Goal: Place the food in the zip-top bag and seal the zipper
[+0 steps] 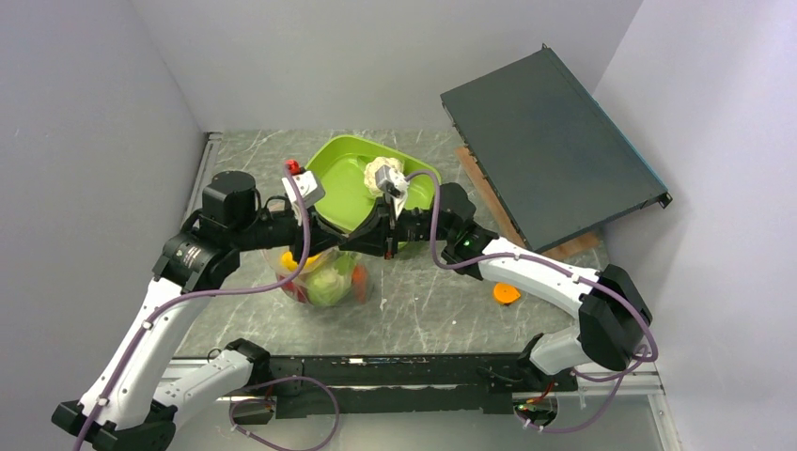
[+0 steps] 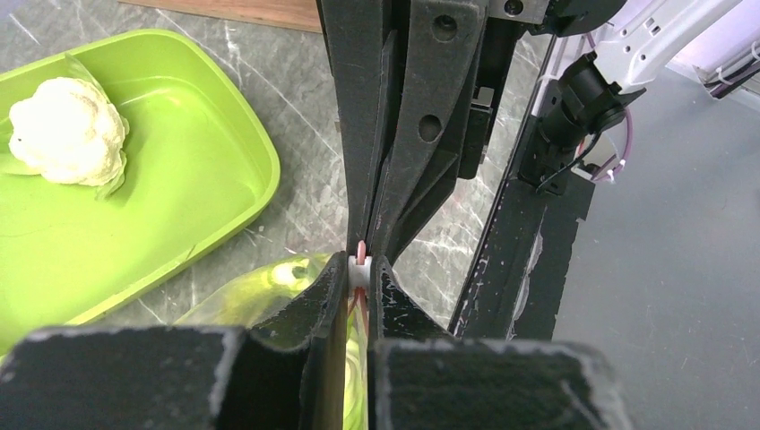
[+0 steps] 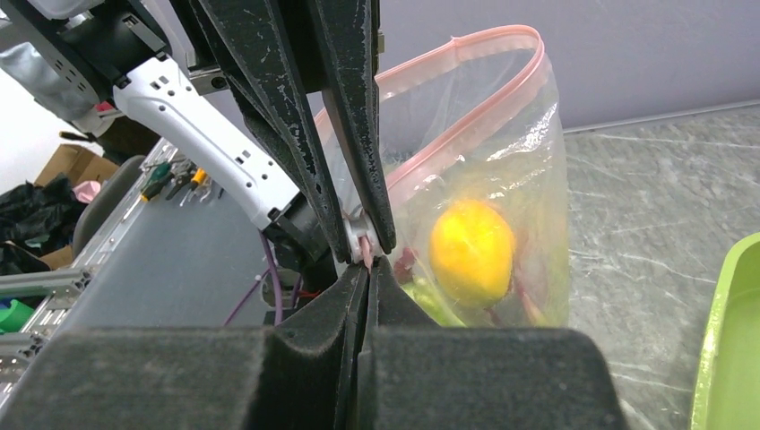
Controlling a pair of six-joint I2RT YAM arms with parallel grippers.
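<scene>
The clear zip bag point(image 3: 538, 197) has a pink zipper strip point(image 3: 473, 123) whose mouth gapes open in the right wrist view. Inside sit a yellow item point(image 3: 472, 251), a green lettuce-like piece point(image 1: 329, 285) and red and orange items. My left gripper is shut on the small white slider point(image 2: 359, 269) at the strip's end. Tip to tip with it, my right gripper is shut on the thin pink end of the strip. In the top view the two grippers meet above the bag. A white cauliflower point(image 2: 67, 132) lies in the green tray point(image 2: 224, 116).
The green tray stands behind the bag and grippers. An orange piece point(image 1: 506, 294) lies on the counter beneath the right arm. A dark panel point(image 1: 554, 141) fills the back right. Counter in front of the tray has the filled zip bag on it.
</scene>
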